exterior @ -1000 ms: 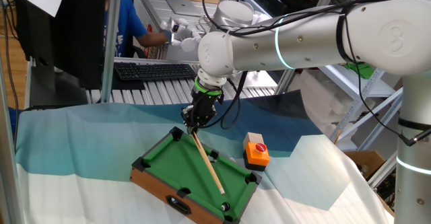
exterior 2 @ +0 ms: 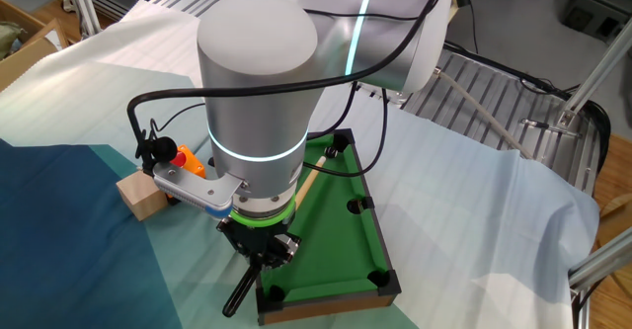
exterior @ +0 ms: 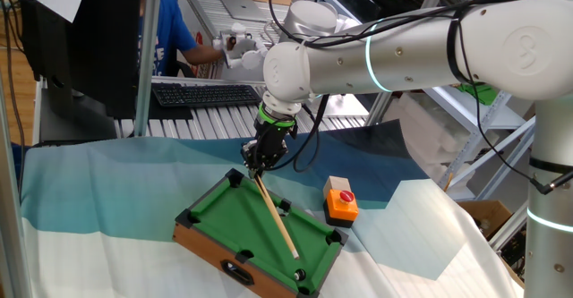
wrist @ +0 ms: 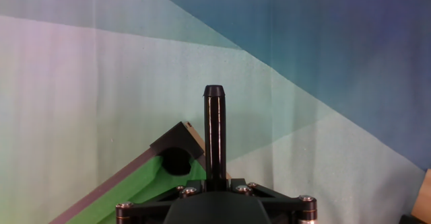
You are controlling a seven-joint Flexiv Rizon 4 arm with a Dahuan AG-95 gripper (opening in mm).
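A small wooden cue stick slants across the green felt of the mini pool table. Its black butt sticks out beyond my gripper, which is shut on the stick. In exterior view 1 my gripper stands over the table's back edge near a corner pocket. The cue's light tip end lies close to a dark ball by the far end of the felt. From exterior view 2 the butt points away from the pool table, and the arm covers the middle of the cue.
An orange box with a red button stands right of the pool table, with a wooden block behind it. A keyboard lies at the back. Cloth around the pool table is mostly clear.
Arm, cue and pool table look still. Only the person's hand in the background has shifted slightly.
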